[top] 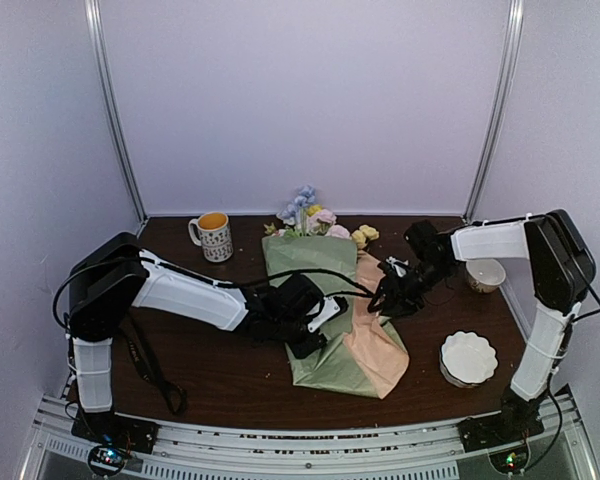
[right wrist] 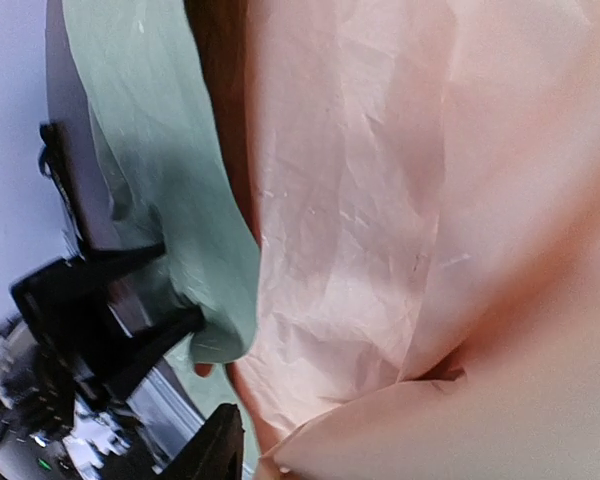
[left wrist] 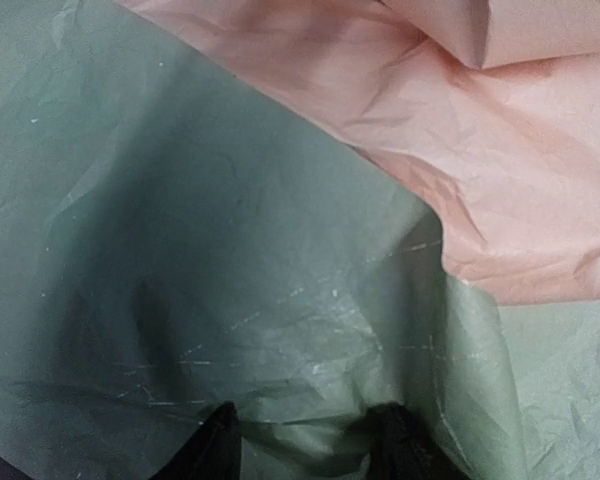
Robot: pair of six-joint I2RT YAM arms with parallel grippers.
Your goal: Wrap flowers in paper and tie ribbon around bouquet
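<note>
Green wrapping paper (top: 325, 375) lies around the fake flowers (top: 310, 212), whose heads stick out at the top. Peach paper (top: 375, 345) is folded over from the right, its edge creased and lifted at my right gripper (top: 380, 302). In the right wrist view one finger (right wrist: 218, 448) shows; the peach sheet hides the other, so its grip on the paper is unclear. Down on the green paper, my left gripper (top: 310, 340) has its fingers (left wrist: 215, 445) apart, with wrinkled green paper beneath and between them. The stems are hidden under the wrapping.
At the back left stands a patterned mug (top: 215, 240). A white scalloped bowl (top: 468, 358) sits to the right, and another bowl (top: 485, 274) is partly behind the right arm. A black strap (top: 155, 370) lies on the left; the front right table has the white scalloped bowl on it.
</note>
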